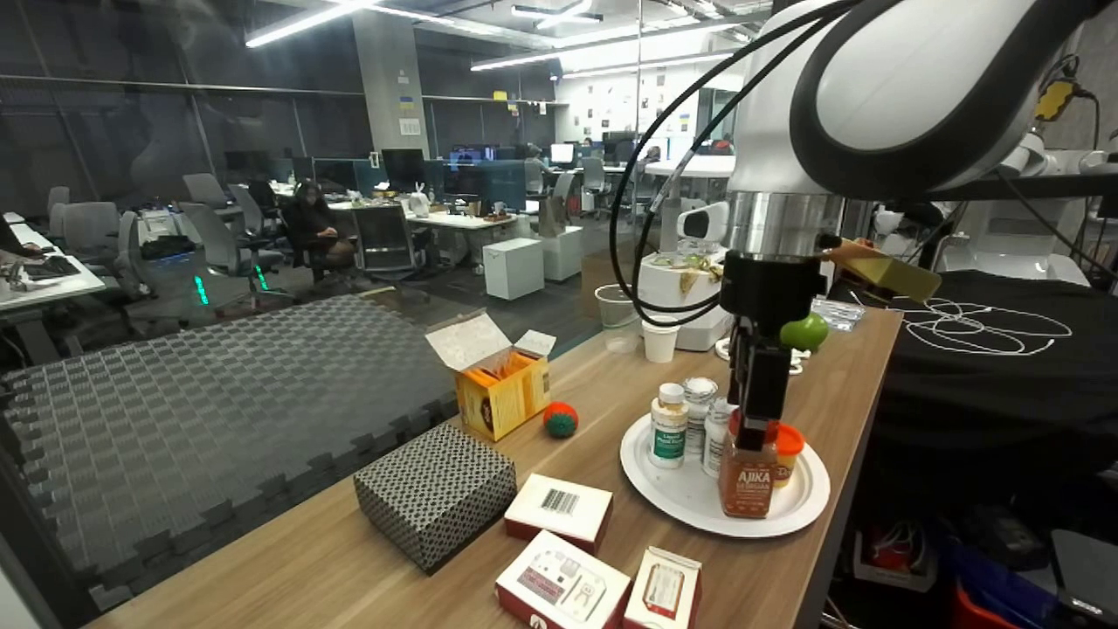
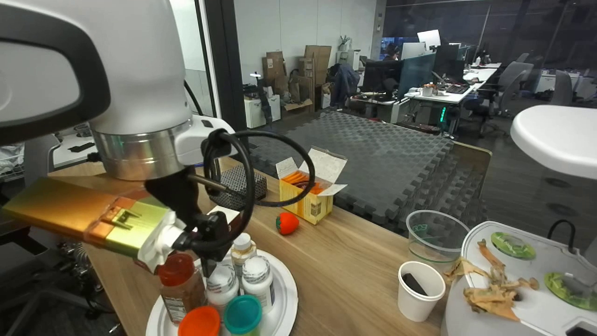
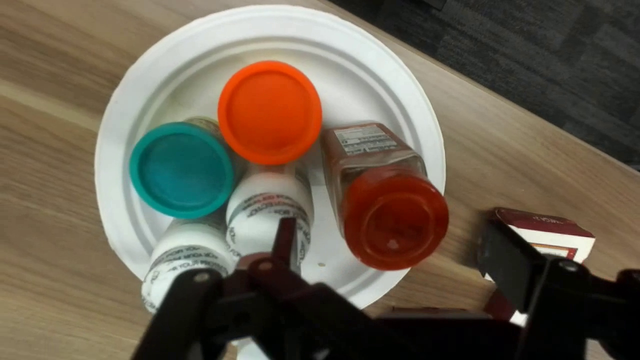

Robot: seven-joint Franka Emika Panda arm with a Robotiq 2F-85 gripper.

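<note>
The reddish-brown AJIKA jar (image 1: 748, 484) stands on a white plate (image 3: 123, 99), near its edge. In the wrist view its red cap (image 3: 396, 219) shows between the fingers of my gripper, with space on either side. The gripper is open around the jar top, and one finger (image 1: 756, 428) hides part of the cap in exterior view 1. The other finger (image 3: 285, 246) is over a white bottle (image 3: 267, 204) beside the jar. Sharing the plate are an orange-lidded tub (image 3: 270, 113), a teal-lidded tub (image 3: 181, 170) and more bottles (image 1: 668, 428).
Red-and-white boxes (image 1: 562, 582) and a patterned box (image 1: 436, 493) lie near the plate. Behind them are an open yellow box (image 1: 505, 398) and a red-green ball (image 1: 561, 419). A paper cup (image 2: 419, 291) stands farther off. The table edge runs close to the plate.
</note>
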